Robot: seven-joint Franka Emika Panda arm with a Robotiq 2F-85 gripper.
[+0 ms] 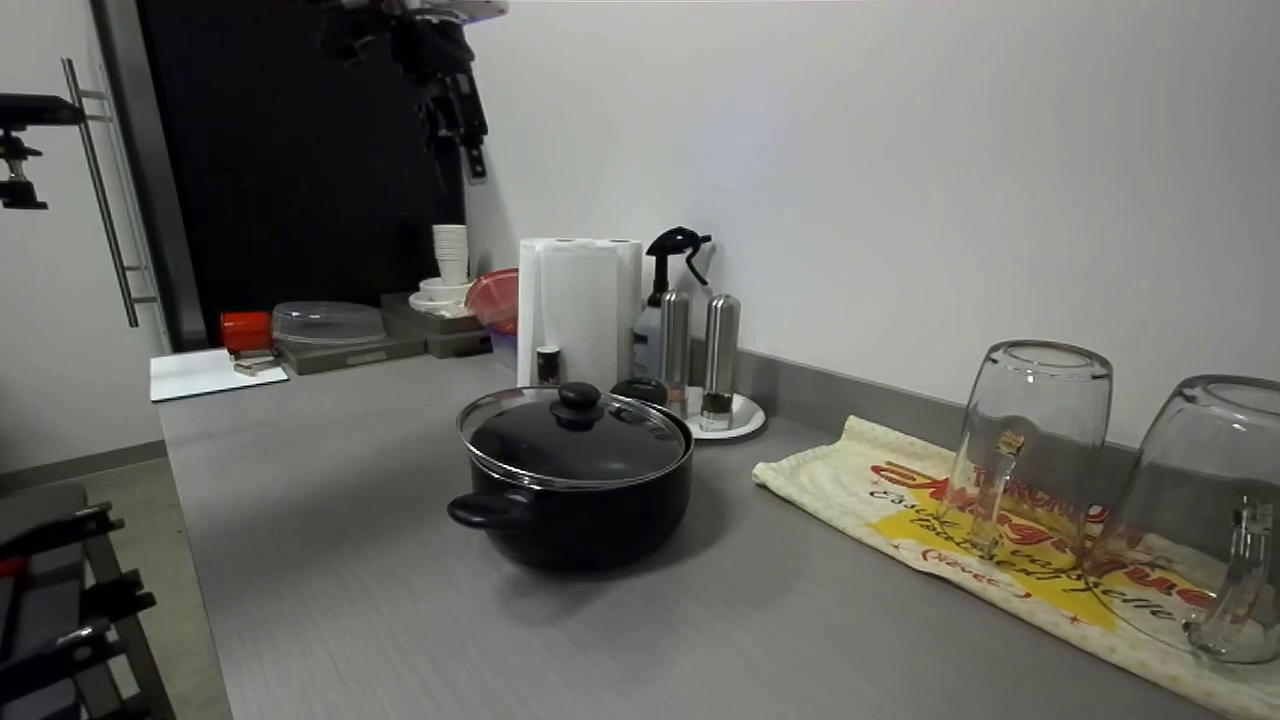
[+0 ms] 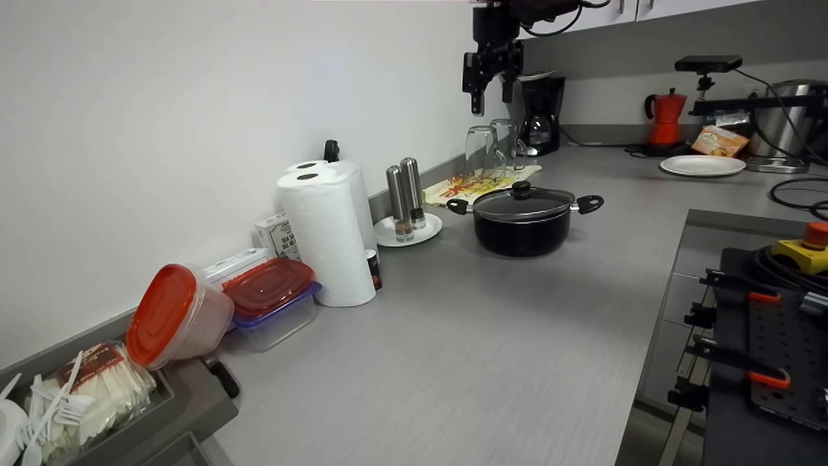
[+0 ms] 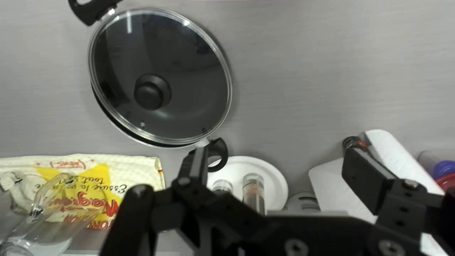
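High above the grey counter, my gripper (image 2: 493, 109) stands open, its fingers wide apart and nothing between them. From the wrist view, the gripper looks down with its fingers spread over the back of the counter. A black pot (image 1: 582, 522) rests on the counter under a glass lid (image 3: 183, 64) with a black knob (image 3: 151, 92). The lid seems slightly off-centre, as a strip of the pot's rim shows at one side. Two metal grinders (image 2: 405, 198) stand upright on a small white plate (image 3: 273, 179) beside the pot.
Upturned glass mugs (image 1: 1032, 444) stand on a printed cloth (image 1: 840, 480) by the wall. Paper towel rolls (image 2: 326, 233), a spray bottle (image 1: 650, 324) and plastic containers (image 2: 275, 303) line the wall too. The counter (image 2: 466, 373) in front of them is clear.
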